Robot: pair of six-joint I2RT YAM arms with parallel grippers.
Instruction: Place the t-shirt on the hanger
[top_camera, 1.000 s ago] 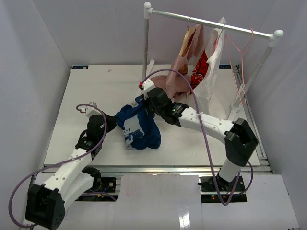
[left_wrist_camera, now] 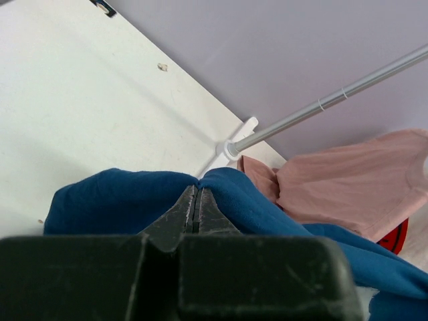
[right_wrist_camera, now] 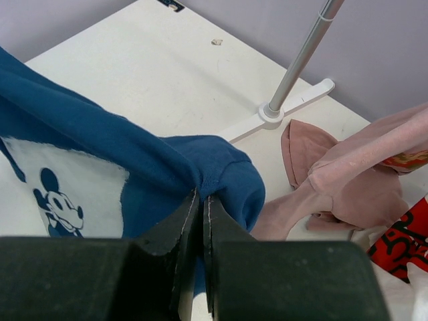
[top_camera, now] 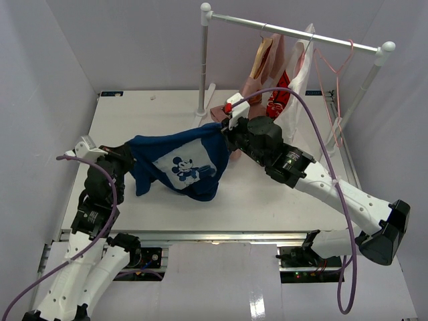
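Note:
A blue T-shirt (top_camera: 160, 150) with a white Mickey print hangs stretched between my two grippers above the white table. My left gripper (top_camera: 126, 155) is shut on one end of the shirt; in the left wrist view the cloth (left_wrist_camera: 247, 207) rises from its closed fingertips (left_wrist_camera: 188, 204). My right gripper (top_camera: 231, 127) is shut on the other end, with fabric (right_wrist_camera: 154, 154) bunched at its fingertips (right_wrist_camera: 210, 210). An empty pink wire hanger (top_camera: 338, 77) hangs at the right end of the rail.
The white rack's rail (top_camera: 294, 32) spans the back right, carrying pink, red and white garments (top_camera: 291, 114). Its left post (top_camera: 204, 73) stands on a foot behind the shirt. The table's left part (top_camera: 117, 120) is clear.
My grippers have moved apart, left one leftward, right one rightward and up. The shirt went from bunched to stretched out, showing more of the print.

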